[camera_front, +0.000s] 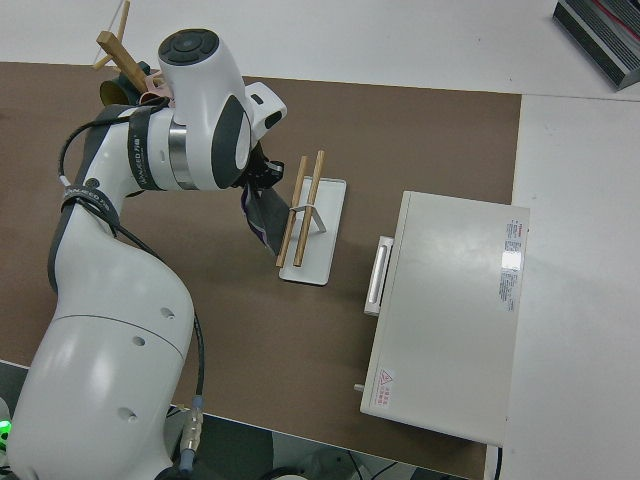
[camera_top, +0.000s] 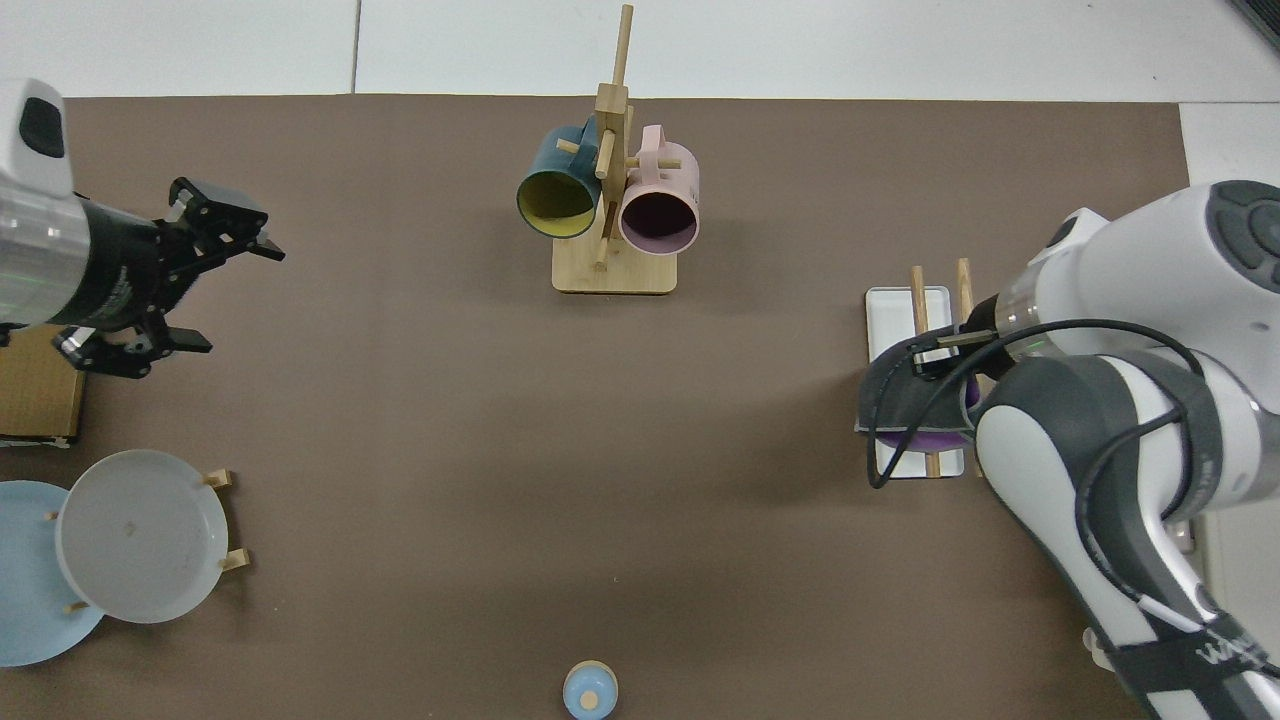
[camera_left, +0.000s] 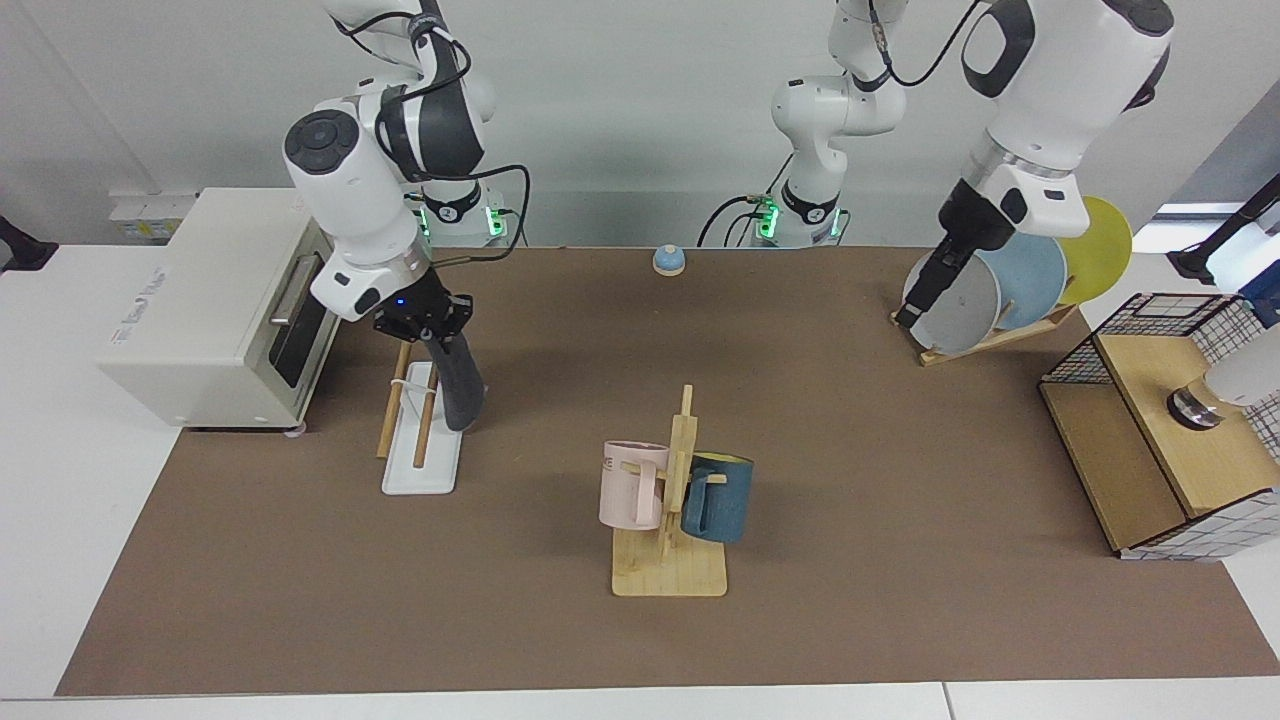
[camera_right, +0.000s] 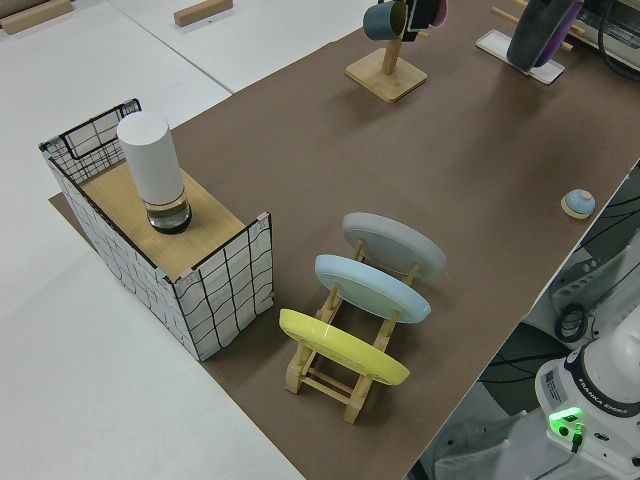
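My right gripper (camera_left: 422, 322) is shut on a grey cloth mitt with purple lining (camera_left: 453, 386), which hangs over the white rack (camera_left: 420, 474) with wooden dowels in the left view; the top view shows it at the right. My other gripper (camera_top: 228, 294), at the top view's left edge, stands above the table near the plate rack, nothing seen between its open fingers. A teal mug (camera_top: 552, 180) and a pink mug (camera_top: 660, 198) hang on a wooden stand (camera_top: 612, 276) at the back.
A grey plate (camera_top: 140, 535) and other plates stand racked beside a wire shelf (camera_right: 200, 230). A white oven (camera_left: 204, 324) flanks the white rack. A small blue object (camera_top: 589, 690) lies at the table edge. The middle is clear.
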